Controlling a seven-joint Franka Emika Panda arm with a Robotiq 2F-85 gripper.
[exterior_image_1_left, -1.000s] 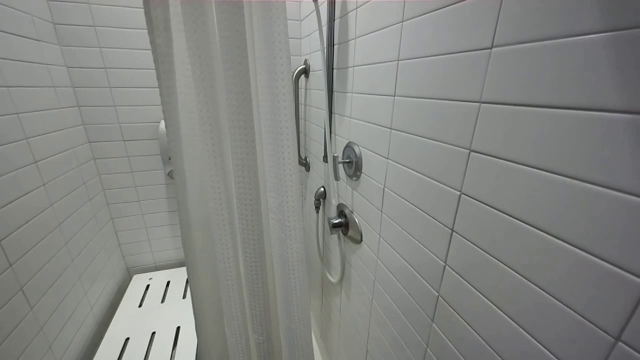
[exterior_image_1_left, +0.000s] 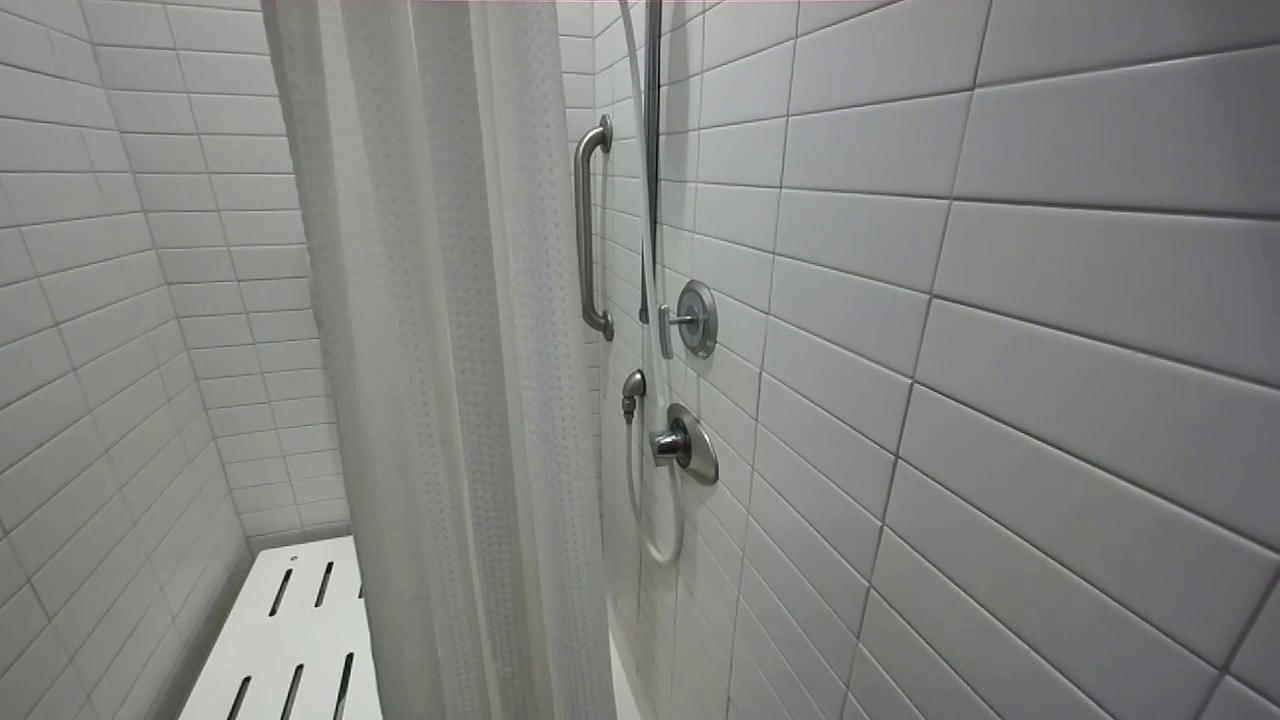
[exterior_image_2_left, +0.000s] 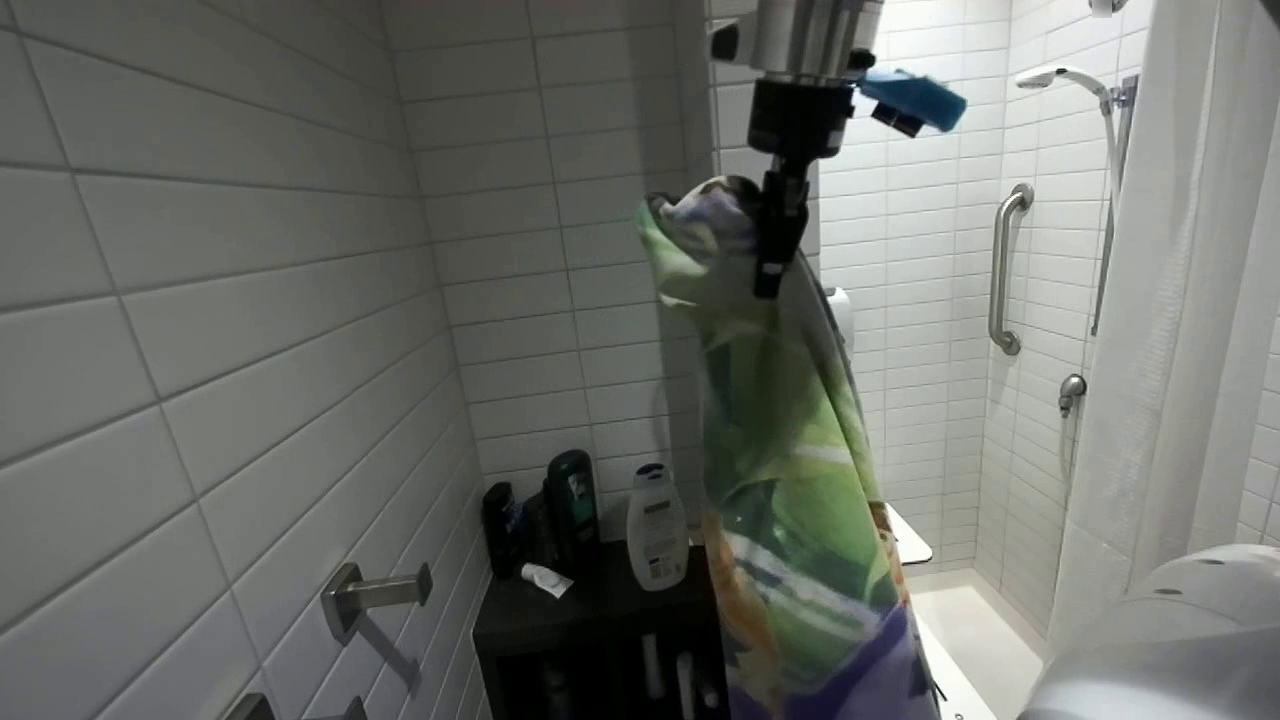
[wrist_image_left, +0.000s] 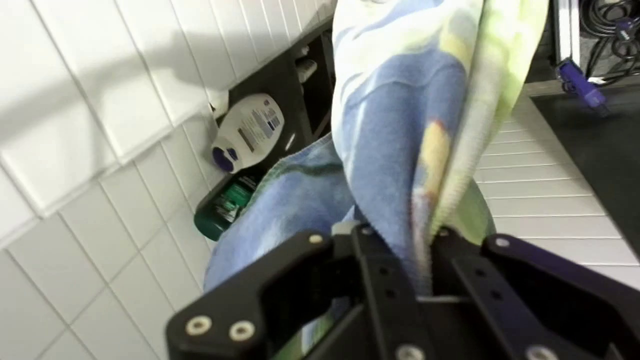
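Observation:
A colourful towel (exterior_image_2_left: 792, 480), green, purple and blue, hangs down from my gripper (exterior_image_2_left: 770, 270) in the second exterior view. The gripper points downward and is shut on the cloth near its upper end. In the wrist view, a bunched fold of the towel (wrist_image_left: 402, 132) runs in between the fingers of my gripper, and more cloth spreads out to the left behind them. The towel's lowest part is cut off by the frame. Neither arm nor towel shows in the first exterior view.
Metal wall hooks (exterior_image_2_left: 378, 594) stick out at the left. A black shelf (exterior_image_2_left: 528, 612) beside the towel carries a white bottle (exterior_image_2_left: 657, 528) and a dark green bottle (exterior_image_2_left: 573, 492). A shower curtain (exterior_image_1_left: 456, 360) hangs by a slotted white bench (exterior_image_1_left: 270, 624).
The first exterior view has shifted slightly: the curtain, bench and fittings appear a little further left, and a white wall piece beside the curtain is now hidden.

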